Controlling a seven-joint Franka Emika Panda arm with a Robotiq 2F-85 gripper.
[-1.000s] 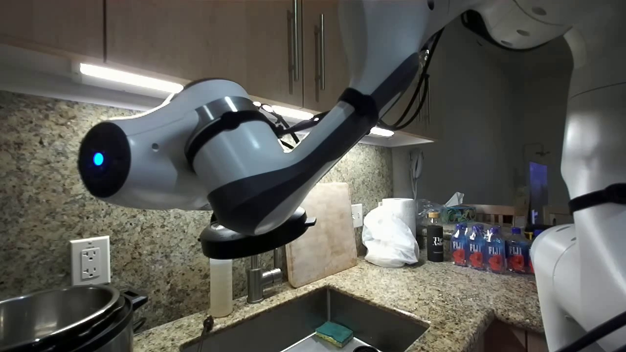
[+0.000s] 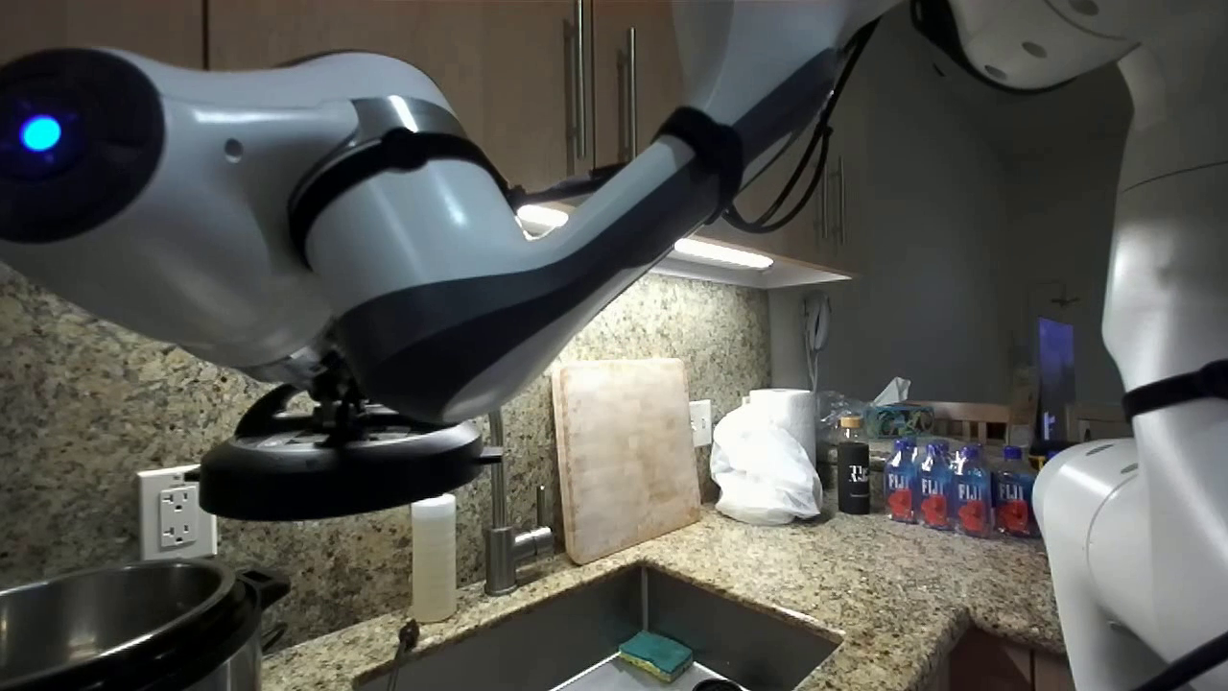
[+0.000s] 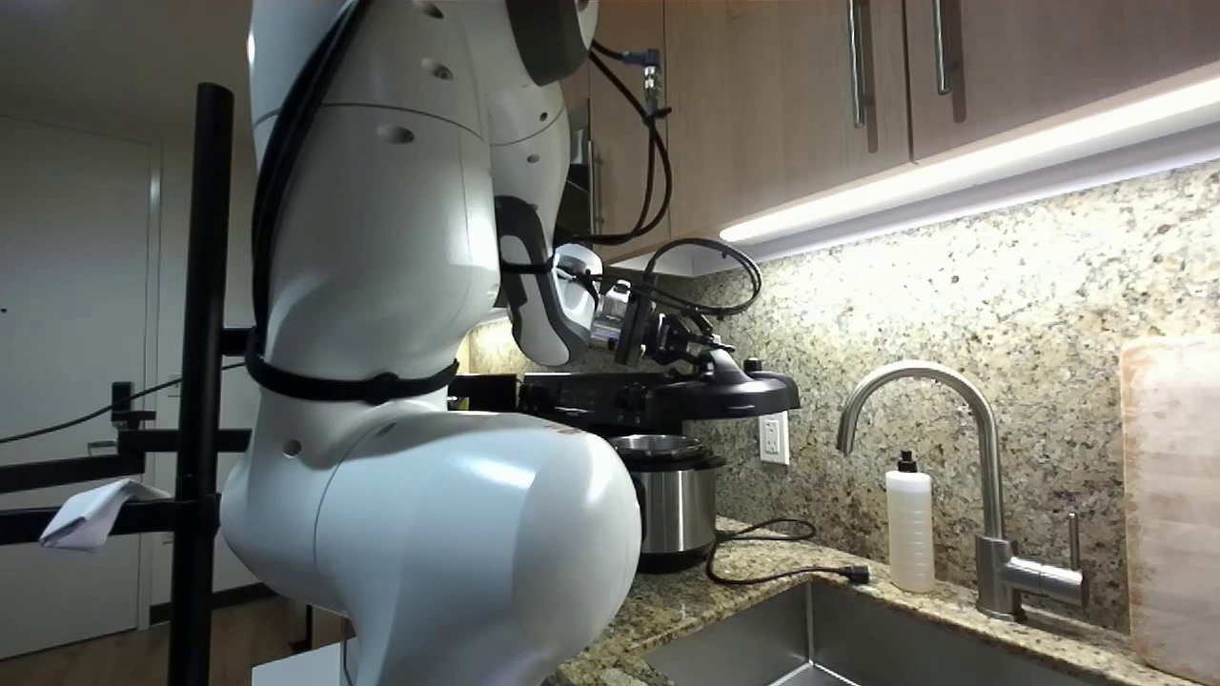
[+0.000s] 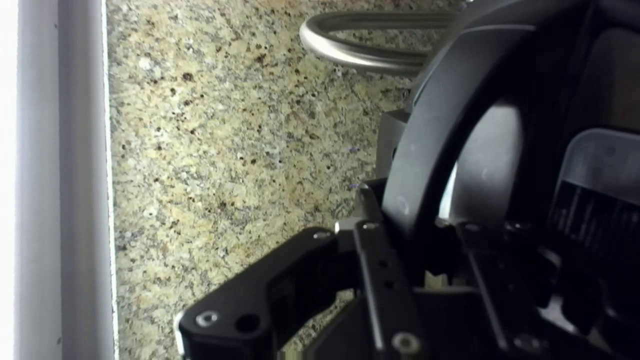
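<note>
A round black lid [image 2: 340, 484] hangs level in the air in exterior view 1, held from above by my gripper [image 2: 337, 397]. In the wrist view the lid's curved dark handle [image 4: 414, 162] passes between the fingers of my gripper, which is shut on it. Below and to the left of the lid stands an open steel pot [image 2: 219, 593], its rim bare. Exterior view 2 has the lid [image 3: 732, 396] above the pot [image 3: 682, 514], apart from it and offset towards the wall. Much of the gripper is hidden by the arm in exterior view 1.
A white soap bottle [image 2: 434, 564] and the faucet [image 2: 501, 553] stand behind the sink. A sponge [image 2: 656, 655] lies in the sink. The power cord [image 3: 778, 572] trails over the counter. Upper cabinets [image 3: 789, 114] overhang the arm. A cutting board [image 2: 627, 461] leans on the wall.
In exterior view 1 the lid and the arm's wrist have moved left, closer to the pot, and appear larger. The lid stays in my gripper.
</note>
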